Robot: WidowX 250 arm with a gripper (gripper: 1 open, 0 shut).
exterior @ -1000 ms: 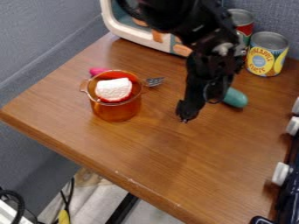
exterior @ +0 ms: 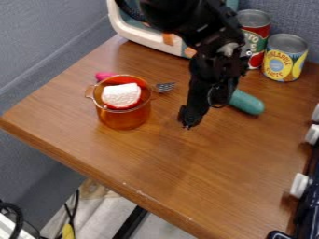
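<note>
My black gripper [exterior: 193, 116] hangs low over the wooden table [exterior: 187, 168], right of an orange pot [exterior: 122, 117] that holds a white object [exterior: 121, 94] with red around it. A teal cylinder [exterior: 247, 103] lies partly behind the gripper, to its right. A silver fork [exterior: 165, 87] lies between pot and arm. Whether the fingers are open or shut is not clear.
A red can [exterior: 253, 50] and a yellow can [exterior: 285, 59] stand at the back right. A white appliance [exterior: 137, 30] is at the back, a pink item [exterior: 104, 76] behind the pot, a dark stove [exterior: 299, 210] at the right edge.
Over the last second my gripper has shifted slightly left, after a small rightward movement. The objects on the table have not visibly moved.
</note>
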